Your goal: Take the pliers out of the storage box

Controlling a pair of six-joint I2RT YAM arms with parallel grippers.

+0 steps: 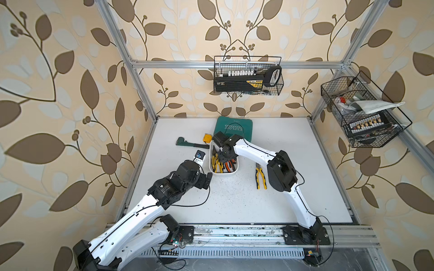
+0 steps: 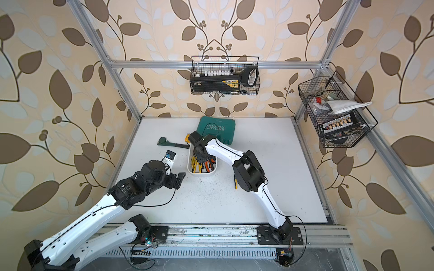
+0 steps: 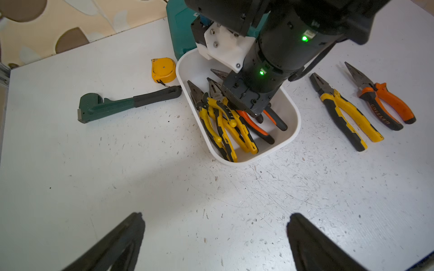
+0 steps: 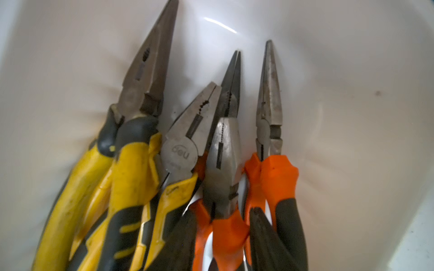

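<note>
Several yellow and orange pliers fill the white storage box (image 3: 293,126). Inside it, my right gripper is down over orange-handled pliers (image 4: 222,167), its fingers either side of their handles near the grip's top, part open; a firm hold is not visible. Out on the table lie yellow pliers (image 3: 343,113) and orange pliers (image 3: 388,103), right of the box. My left gripper stands open, empty, front-left of the box.
A pipe wrench (image 3: 108,108) and yellow tape measure (image 3: 162,70) lie left of the box, the green case (image 1: 244,126) behind it. Wire baskets hang at the back and right. The front and left table areas have bare space.
</note>
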